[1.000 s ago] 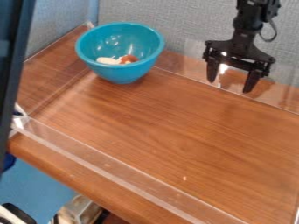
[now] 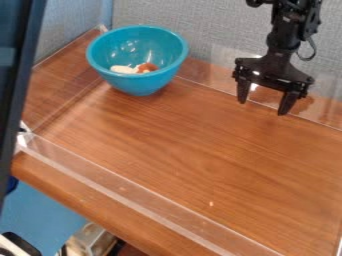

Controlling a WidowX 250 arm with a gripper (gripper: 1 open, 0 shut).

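A black robot gripper (image 2: 263, 98) hangs at the upper right above the back of the wooden table, its two fingers spread apart and pointing down, with nothing visible between them. At the upper left sits a turquoise bowl (image 2: 158, 78) holding a pale, elongated object (image 2: 123, 69) and an orange-red object (image 2: 146, 67). The gripper is to the right of the bowl, apart from it.
The wooden tabletop (image 2: 201, 170) is bare in the middle and front. Clear low borders run along its back and left front edges. A grey wall stands behind; a dark frame (image 2: 11, 90) fills the left edge.
The gripper has shifted very slightly downward over the last second. The bowl and its contents have not moved.
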